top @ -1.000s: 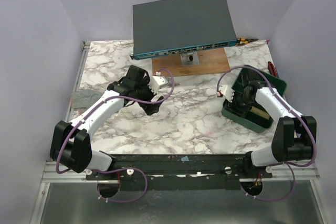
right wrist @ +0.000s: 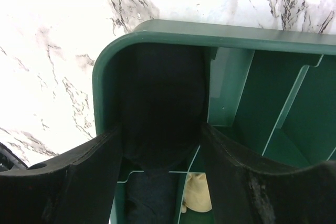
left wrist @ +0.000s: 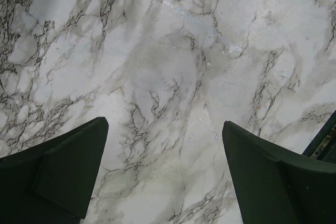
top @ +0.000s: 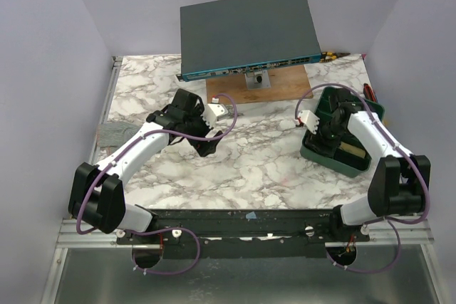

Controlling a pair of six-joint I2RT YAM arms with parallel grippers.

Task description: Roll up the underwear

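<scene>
A green divided organizer (top: 339, 164) stands at the right of the table. My right gripper is open inside its corner compartment, its fingers on either side of a bunched black cloth (right wrist: 160, 93); whether they touch it is hard to tell. A second dark cloth (right wrist: 147, 198) lies in the neighbouring compartment. My left gripper hangs open over bare marble at centre-left, nothing between its fingers.
A beige item (right wrist: 197, 192) lies in another compartment. A grey striped cloth (top: 116, 134) lies at the left edge, and a wooden board (top: 228, 87) under a large dark panel is at the back. The middle is clear.
The green organizer has shifted slightly, along with small movement of my right arm at it. The left arm has not moved.
</scene>
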